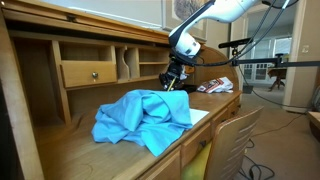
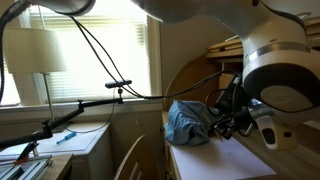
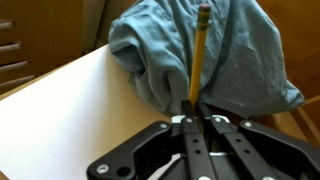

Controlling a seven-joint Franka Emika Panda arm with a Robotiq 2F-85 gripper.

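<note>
A yellow pencil (image 3: 199, 55) with an eraser end is gripped by my gripper, which is shut on it near the bottom of the wrist view. It sticks out past the fingertips over a crumpled blue cloth (image 3: 160, 45). In exterior view 1 the same cloth (image 1: 143, 120) lies heaped on the desk, with the gripper (image 1: 174, 80) above its far right side. White paper (image 3: 70, 110) lies flat beside and partly under the cloth. In exterior view 2 the arm hides part of the gripper.
The wooden desk (image 1: 75, 150) has cubbyholes and a small drawer (image 1: 89, 73) along its back. A patterned bag (image 1: 215, 86) sits at the far right end. A chair (image 1: 232, 145) stands at the front. Bare desktop is free left of the cloth.
</note>
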